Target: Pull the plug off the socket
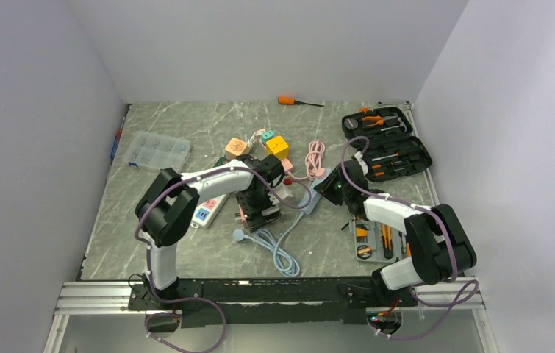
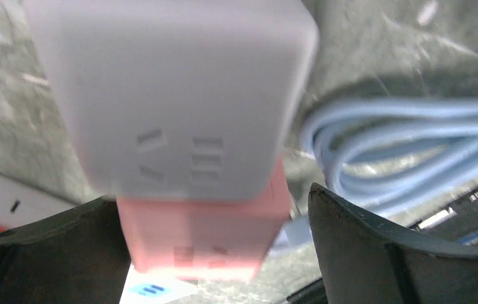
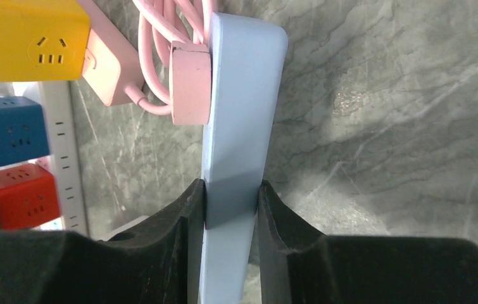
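My right gripper is shut on a light blue power strip (image 3: 242,95), gripping it across its width. In the left wrist view, a blurred grey-white block (image 2: 179,82) with socket slots fills the upper middle, close to the camera. Directly below it is a pink block (image 2: 204,237), between the fingers of my left gripper. These stand open, with a gap on the right side. From above, the left gripper (image 1: 258,219) hides most of the pink block. The round blue plug (image 1: 239,234) lies loose nearby on its cord (image 1: 281,257).
A pink plug (image 3: 190,85) and coiled pink cord sit against the strip's upper left. Yellow (image 3: 40,41), blue (image 3: 9,132) and red (image 3: 21,195) socket cubes stand left. Toolboxes (image 1: 386,143) occupy the right side; a clear case (image 1: 158,151) lies far left.
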